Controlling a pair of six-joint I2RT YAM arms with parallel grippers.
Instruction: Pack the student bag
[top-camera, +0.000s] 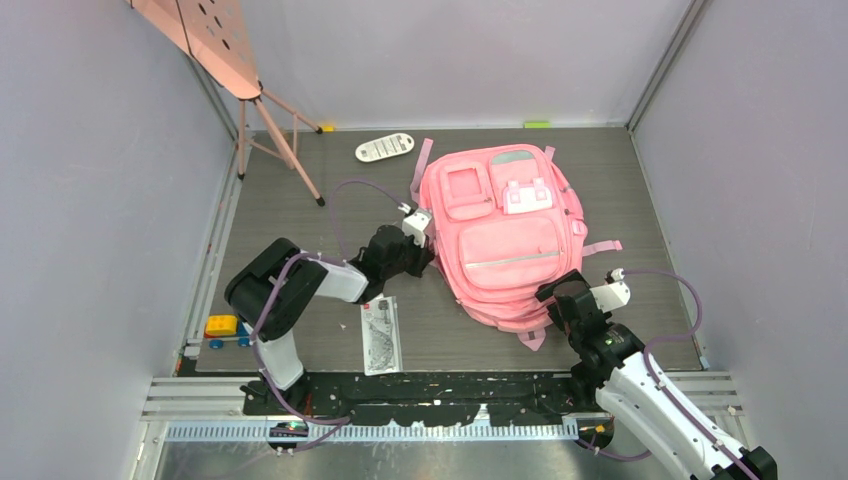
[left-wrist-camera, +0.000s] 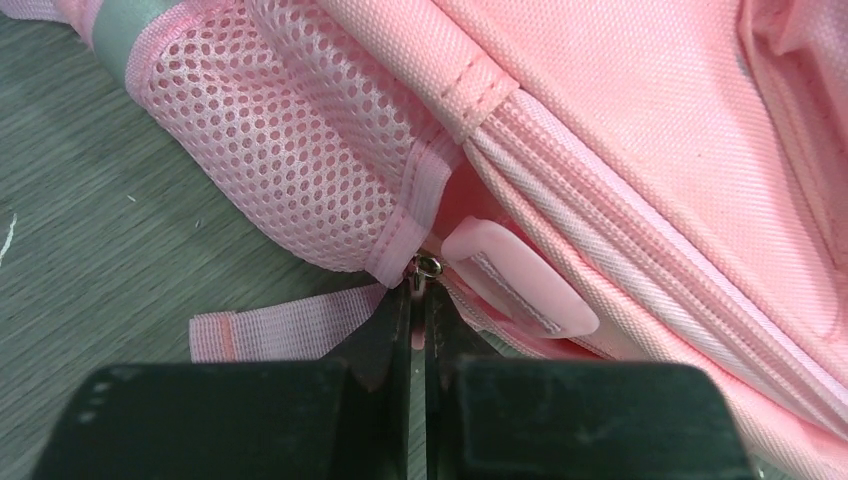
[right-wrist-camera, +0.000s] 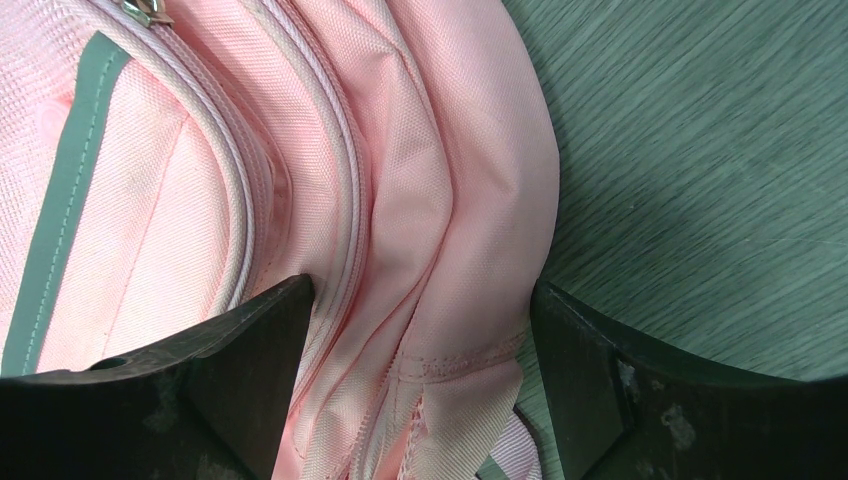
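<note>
A pink backpack (top-camera: 510, 240) lies flat, front side up, on the dark floor. At its left edge is my left gripper (top-camera: 430, 258), low beside the mesh side pocket (left-wrist-camera: 280, 140). In the left wrist view its fingers (left-wrist-camera: 385, 335) are shut on a thin metal zipper pull (left-wrist-camera: 418, 285), which hangs from a small ring below the pocket's corner. My right gripper stands open at the bag's lower right corner. One of its fingers is over the bag and the other on the floor side, with the bag's pink side fabric (right-wrist-camera: 480, 240) between them, not clamped.
A flat clear pack (top-camera: 380, 335) lies in front of the left arm. Near the back wall rests a white oval case (top-camera: 385, 147). A pink stand (top-camera: 285, 150) occupies the back left, and a yellow toy block (top-camera: 221, 325) the front left.
</note>
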